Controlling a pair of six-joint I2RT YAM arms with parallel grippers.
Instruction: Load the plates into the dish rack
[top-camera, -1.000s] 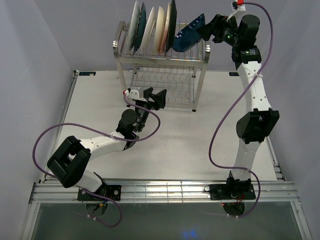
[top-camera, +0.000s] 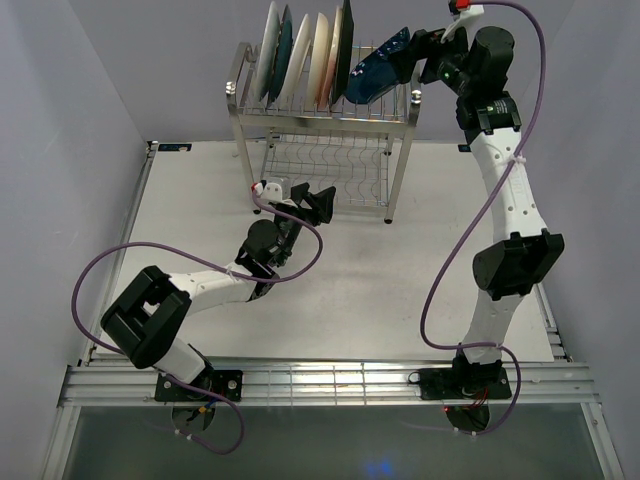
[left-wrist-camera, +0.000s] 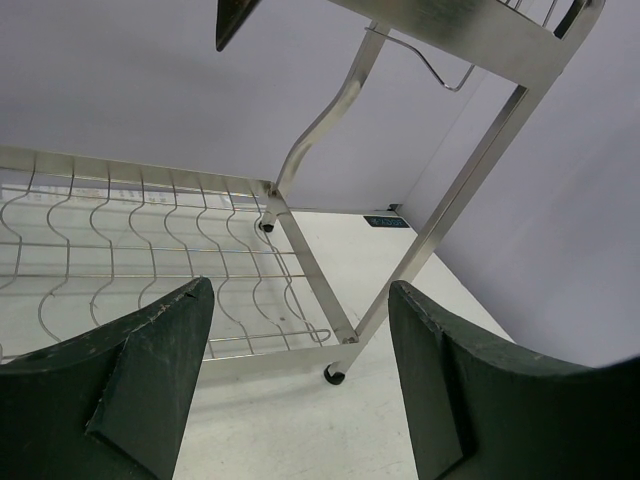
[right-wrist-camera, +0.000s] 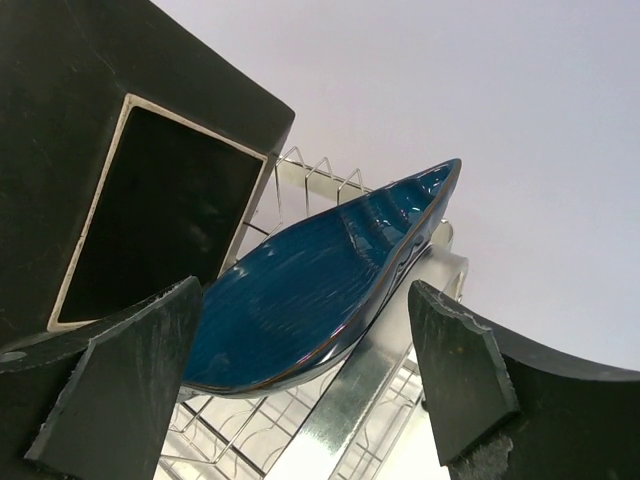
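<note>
Several plates (top-camera: 318, 60) stand upright in the upper tier of the dish rack (top-camera: 300, 123). At its right end a dark blue dish (top-camera: 372, 72) leans at a slant, seen close in the right wrist view (right-wrist-camera: 300, 290). My right gripper (top-camera: 410, 58) is beside that dish, fingers apart on either side of the view, the dish between or just beyond them; contact is unclear. My left gripper (top-camera: 312, 202) stands open in front of the lower tier, nothing between its fingers.
The lower tier (left-wrist-camera: 150, 262) is empty. The white floor (top-camera: 370, 290) in front of the rack is clear. Purple cables run loosely along both arms.
My right gripper has shifted slightly left toward the blue dish since a second ago, its arm turning a little. The left gripper has moved very slightly right.
</note>
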